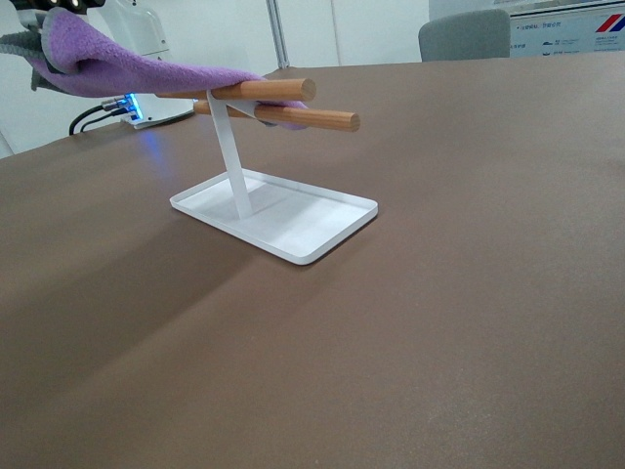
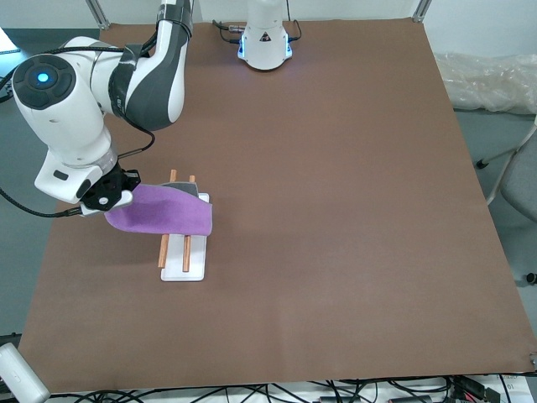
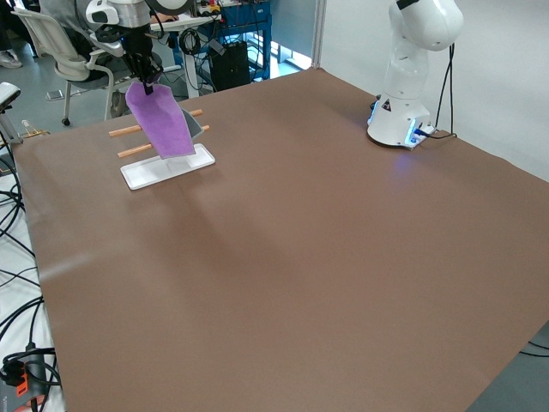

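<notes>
A purple cloth [image 2: 159, 210] with a grey part lies draped over the two wooden bars [image 1: 312, 119] of a white stand, whose base tray [image 1: 293, 225] rests on the brown table. My gripper [image 3: 147, 86] is at the raised end of the cloth, up and to one side of the stand; in the top view only its dark edge shows at the upper left, where the cloth is lifted. Its fingers are shut on the cloth.
My arm's white base [image 2: 264, 42] stands at the table's far edge in the left view. Most of the brown table [image 3: 317, 257] is bare. Cables run beside the table, and a chair stands off it.
</notes>
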